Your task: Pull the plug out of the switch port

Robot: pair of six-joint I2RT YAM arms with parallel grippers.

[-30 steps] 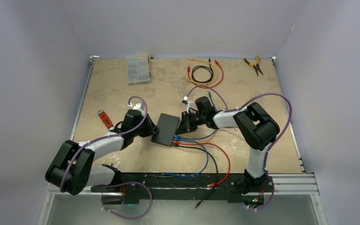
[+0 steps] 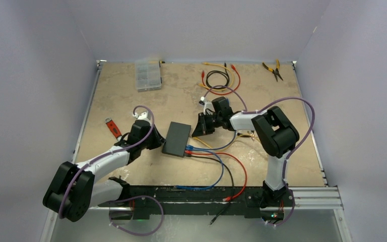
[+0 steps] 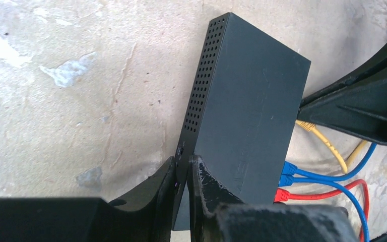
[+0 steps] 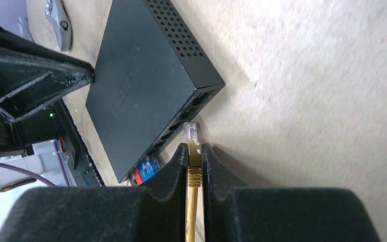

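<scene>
The dark switch (image 2: 176, 138) lies mid-table, ports facing right, blue (image 3: 289, 169) and red (image 3: 283, 194) plugs in it. My right gripper is shut on the yellow cable's plug (image 4: 191, 132); its clear tip is just outside the ports in the right wrist view, whether touching I cannot tell. My left gripper is at the switch's left side, fingertips close together against its edge; how far open is unclear.
A red-handled tool (image 2: 112, 127) lies at left, a clear organiser (image 2: 148, 75) at back, coiled cables (image 2: 219, 78) and pliers (image 2: 272, 70) back right. More cables trail toward the front edge.
The right gripper has moved up the table and shows the yellow cable trailing from it. The left arm has shifted slightly left and toward the front.
</scene>
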